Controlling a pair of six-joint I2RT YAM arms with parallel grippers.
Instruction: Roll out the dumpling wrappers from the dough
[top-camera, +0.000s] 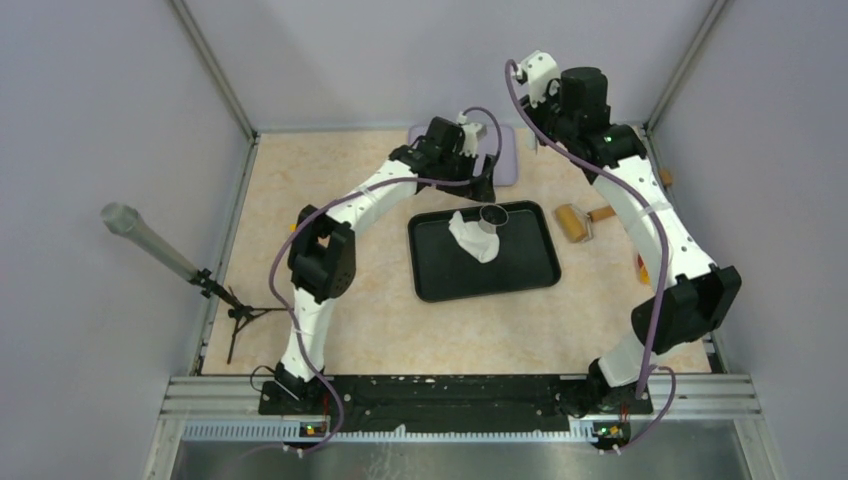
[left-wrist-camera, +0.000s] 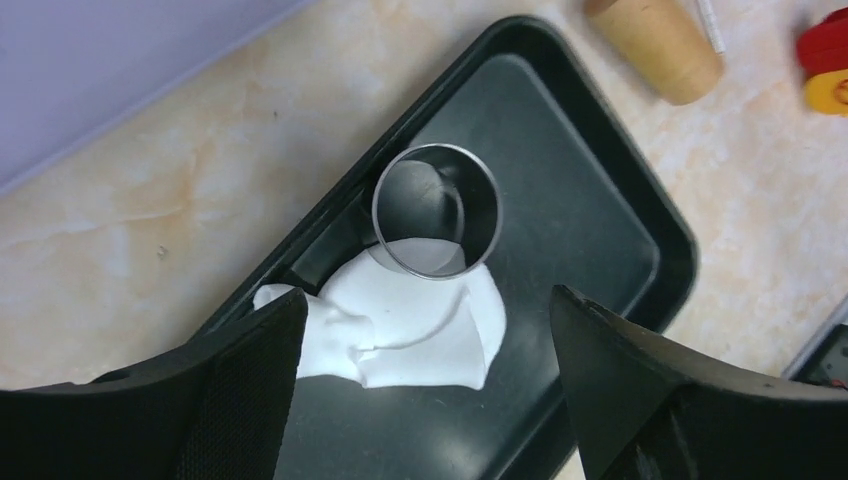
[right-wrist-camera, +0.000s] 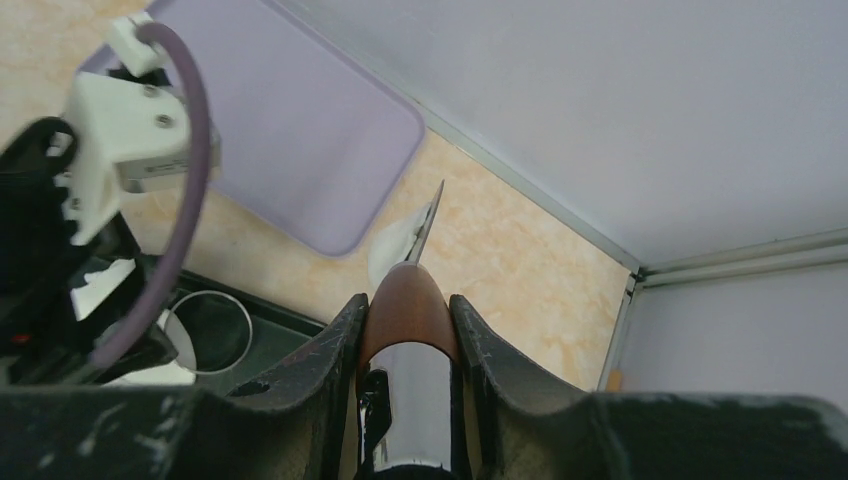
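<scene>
My left gripper hangs open over the black tray (left-wrist-camera: 590, 110), where white pieces of dough wrapper (left-wrist-camera: 410, 310) and a round metal cutter (top-camera: 494, 216) lie. My right gripper is raised at the back right, shut on a tool with a brown wooden handle (right-wrist-camera: 408, 305); its metal blade points down, with something white beside it, partly hidden. The purple board (right-wrist-camera: 310, 120) is at the back, partly behind my left arm in the top view.
A wooden roller (top-camera: 572, 222) lies right of the tray. Red and yellow items (left-wrist-camera: 830, 45) sit at the right. The front of the table is clear.
</scene>
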